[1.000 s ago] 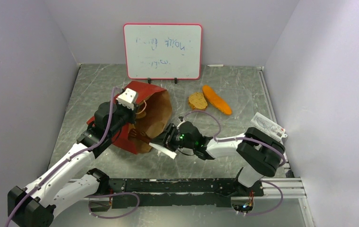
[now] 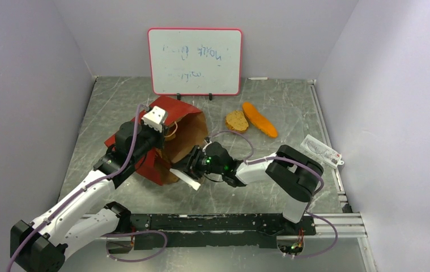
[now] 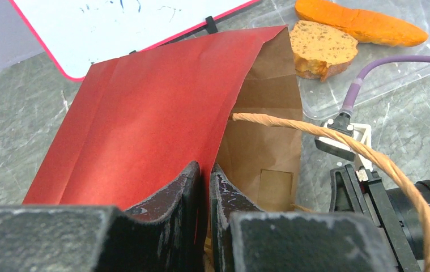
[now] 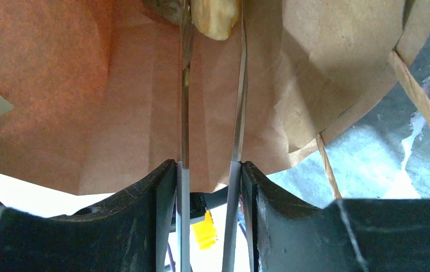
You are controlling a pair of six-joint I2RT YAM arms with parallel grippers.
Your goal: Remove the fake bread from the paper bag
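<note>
The red paper bag (image 2: pixel 161 164) lies on its side, its brown mouth facing right. My left gripper is shut on the edge of the bag's mouth. Thin long blades of metal tongs held between the fingers of my right gripper reach into the bag; they stand apart. Near their far ends shows a pale yellow bread piece (image 4: pixel 216 18), partly between them, with a darker brown piece (image 4: pixel 165 8) just left of it. Whether the blades touch the yellow piece I cannot tell. Outside, a bread slice (image 2: pixel 237 121) and an orange-brown long loaf (image 2: pixel 260 119) lie on the table.
A whiteboard (image 2: pixel 194 61) stands behind the bag. Twisted paper handles (image 3: pixel 337 136) arch across the bag's mouth. At the right edge lies a white printed packet (image 2: pixel 322 151). A clear plastic tray surrounds the loaf.
My right gripper has moved left, deeper into the bag's mouth. The left arm and the bag have barely shifted, and the bread outside lies as before.
</note>
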